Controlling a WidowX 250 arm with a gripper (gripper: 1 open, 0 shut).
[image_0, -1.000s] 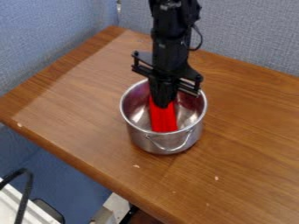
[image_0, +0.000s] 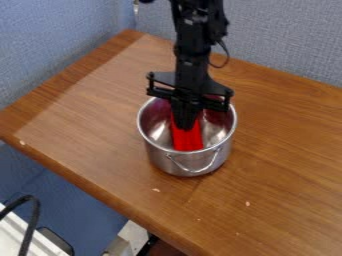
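A steel pot (image_0: 163, 156) with a wire handle stands on the wooden table, and a red block (image_0: 187, 138) lies inside it. My black gripper (image_0: 185, 116) reaches down from above into the pot, its fingertips at the top of the red block. It looks shut; whether anything is between the fingertips is hidden.
The wooden table (image_0: 274, 190) is clear to the left, right and back. Blue padded walls stand behind and to the left. A dark cable and pale hardware sit below the table's edge at the lower left.
The gripper has shifted and turned slightly over the pot. The pot has stayed in place.
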